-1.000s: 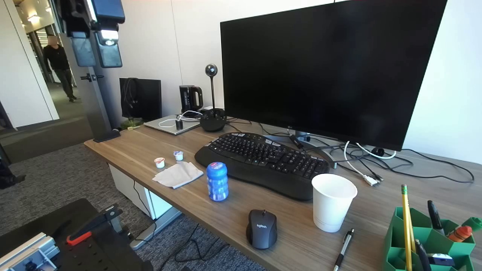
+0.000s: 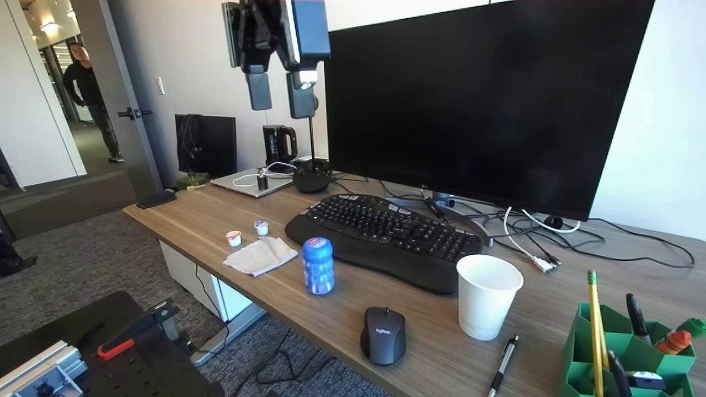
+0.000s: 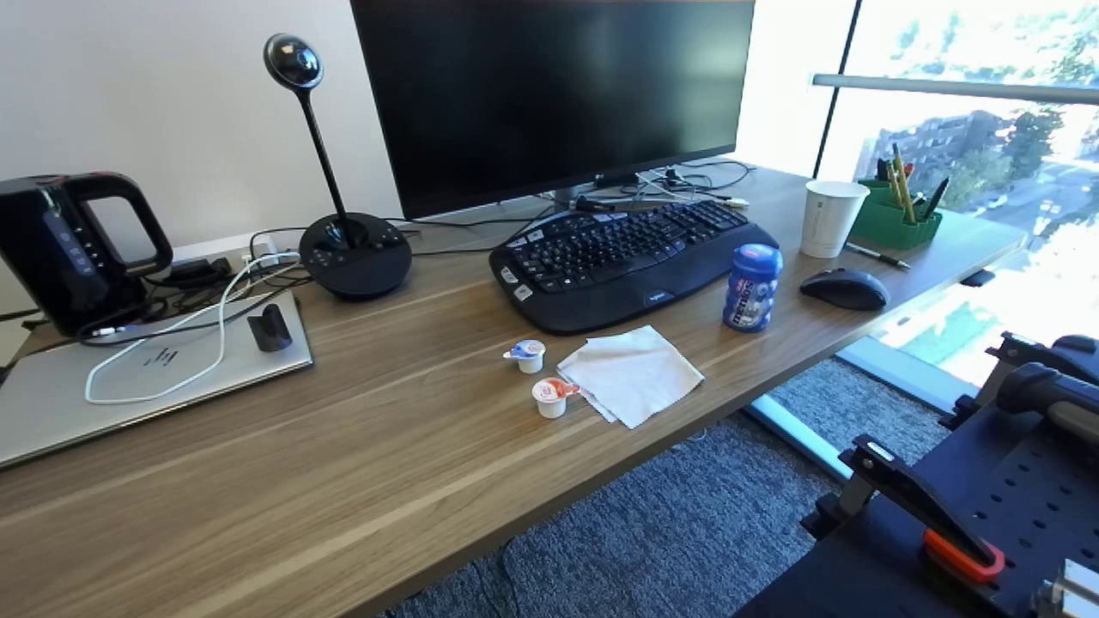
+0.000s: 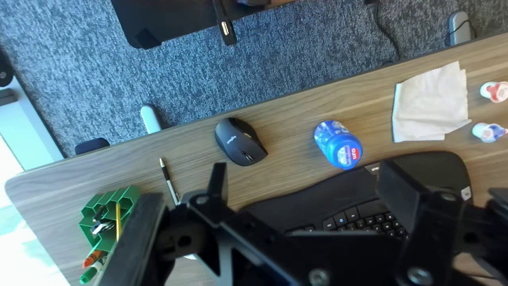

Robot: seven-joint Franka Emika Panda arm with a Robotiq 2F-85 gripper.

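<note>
High above the desk, my gripper (image 2: 281, 99) stands open and empty, its two fingers (image 2: 258, 90) spread apart. Below it lie a black mouse (image 2: 383, 336), a blue gum bottle (image 2: 319, 267) standing upright, and a folded white cloth (image 2: 261, 255). Two small creamer cups rest beside the cloth, one with an orange lid (image 3: 552, 396) and one with a blue lid (image 3: 527, 355). A white paper cup (image 2: 487, 295) stands near a pen (image 2: 504, 365); in the wrist view the gripper hides nearly all of that cup. A green organizer (image 3: 902, 227) holds pencils and markers.
The keyboard (image 2: 391, 237) lies before a large monitor (image 2: 476, 106), with loose cables behind. A webcam stand (image 3: 355, 254), a laptop (image 3: 150, 372) and a kettle (image 3: 81, 247) occupy the far end. Bare desk (image 3: 340, 474) stretches in front of the laptop.
In exterior view 1 my gripper has moved right, toward the monitor, and now covers the webcam's top. The desk objects are unmoved. A person in the doorway has shifted.
</note>
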